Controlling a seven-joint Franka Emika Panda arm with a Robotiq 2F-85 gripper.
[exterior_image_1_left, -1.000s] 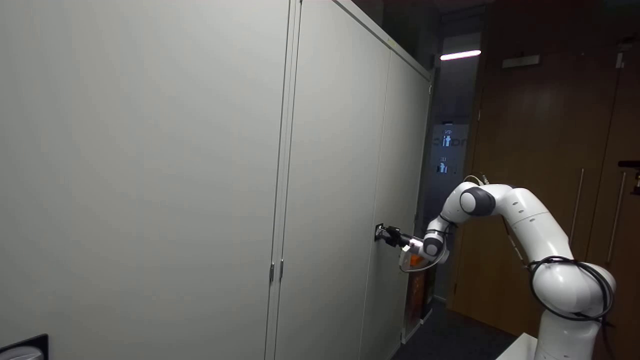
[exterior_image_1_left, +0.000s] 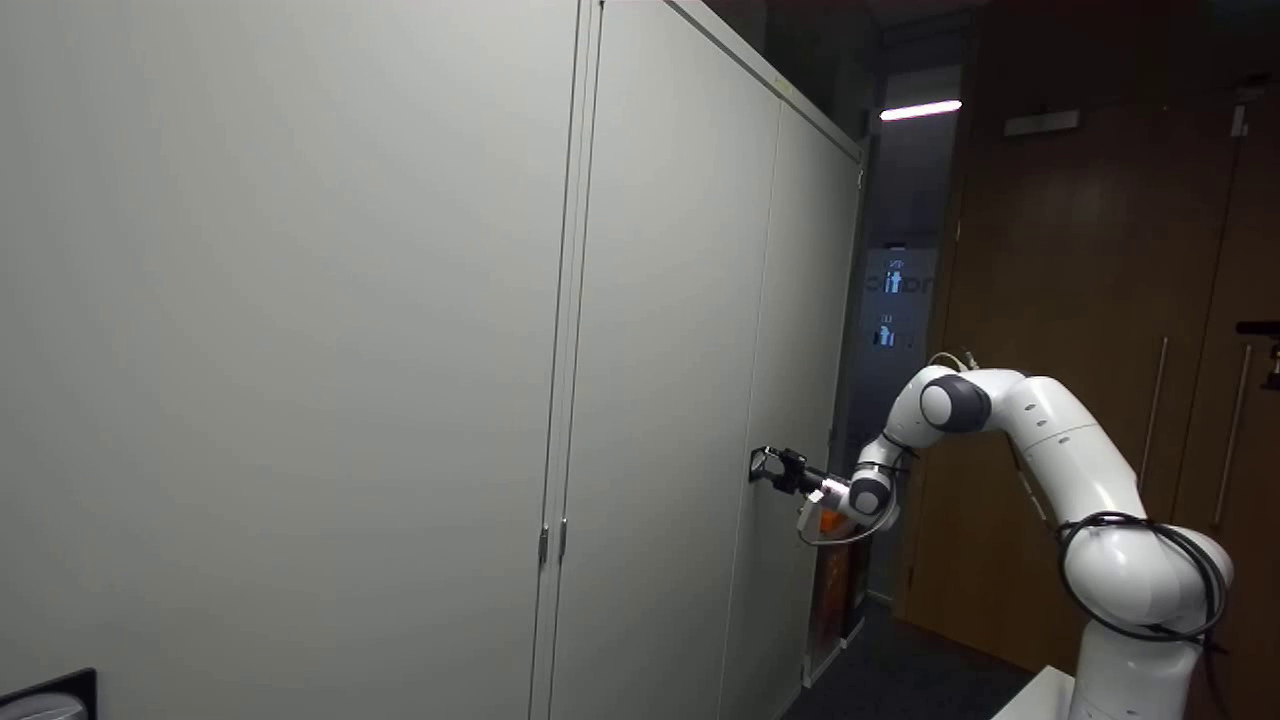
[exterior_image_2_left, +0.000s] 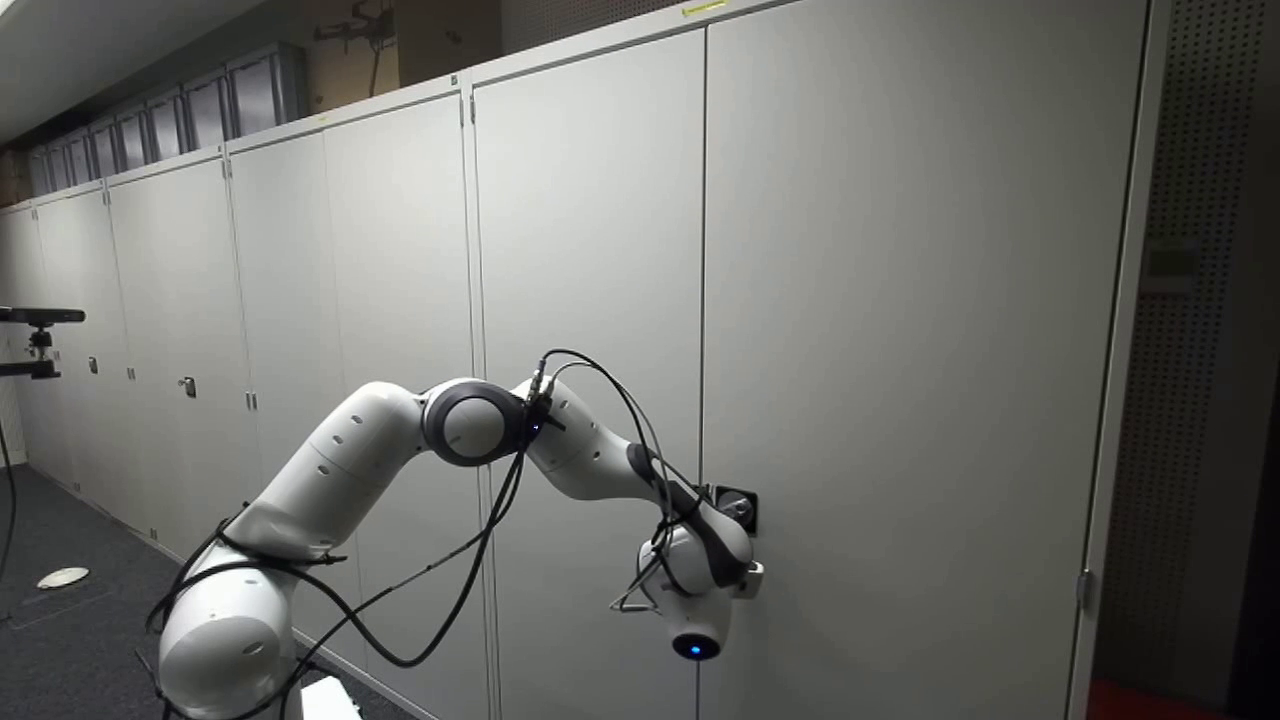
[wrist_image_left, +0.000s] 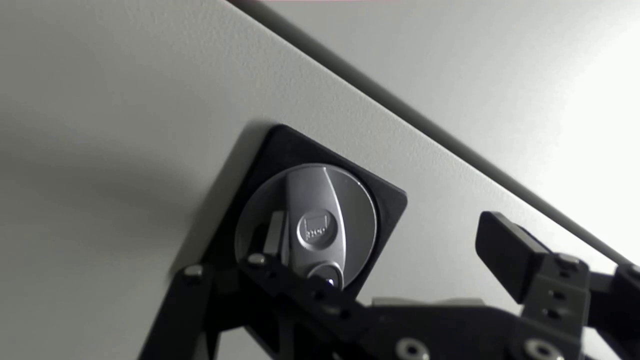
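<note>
A silver turn handle (wrist_image_left: 315, 222) sits in a round recess on a square black plate (wrist_image_left: 393, 207), fixed to the grey cabinet door (wrist_image_left: 120, 78) beside the seam. In the wrist view my gripper is open, its fingers wide apart. One finger overlaps the recess at the handle's left side; whether it touches cannot be told. The other finger (wrist_image_left: 510, 255) stands well to the right, over the bare door. Exterior view 1 shows the gripper (exterior_image_1_left: 774, 466) at the plate from the side. From exterior view 2, the wrist hides most of the gripper, with the handle (exterior_image_2_left: 735, 506) just above.
Both doors of this cabinet are closed, with a narrow seam (exterior_image_2_left: 703, 300) between them. More grey cabinets (exterior_image_2_left: 168, 276) continue to the left in exterior view 2. Black cables (exterior_image_2_left: 450, 624) hang loosely along the arm. Wooden doors (exterior_image_1_left: 1056, 360) stand behind the robot.
The gripper's fingers look spread wider at the handle than a second ago. The wrist has shifted very slightly; the rest of the arm and the doors look unchanged.
</note>
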